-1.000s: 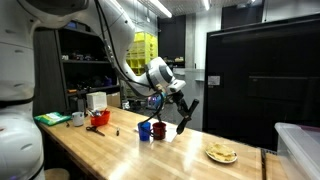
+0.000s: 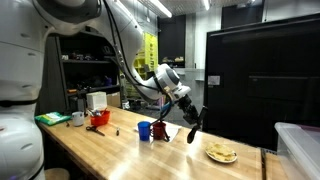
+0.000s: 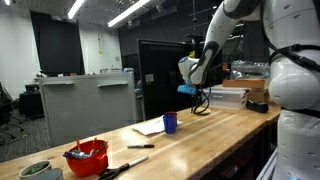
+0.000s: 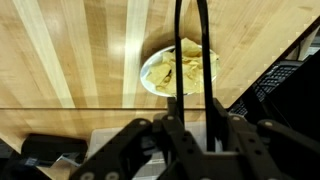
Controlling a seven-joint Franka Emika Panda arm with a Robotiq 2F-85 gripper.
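Note:
A long black utensil with two thin arms, seemingly tongs [image 2: 197, 121], hangs from my gripper [image 2: 191, 112], which is shut on it. In the wrist view the gripper is at the bottom middle, and two dark strips run up from it across the frame. Beneath them lies a white bowl [image 4: 149, 75] of yellow chips [image 4: 187, 72], partly covered by the strips. From the first exterior view, the bowl [image 2: 229, 160] of chips stands on the table, right of the utensil and lower, with a gap between them.
Left of the arm's reach stand a blue cup [image 2: 145, 131] and a red mug [image 2: 159, 131], near a white sheet [image 3: 150, 127]. A red container [image 3: 87, 158] holds several items at the far end. The front middle of the wooden table [image 2: 150, 158] is clear.
My gripper has moved right and slightly down with the black utensil, closer to the bowl of chips. Bowl and cups have stayed where they were.

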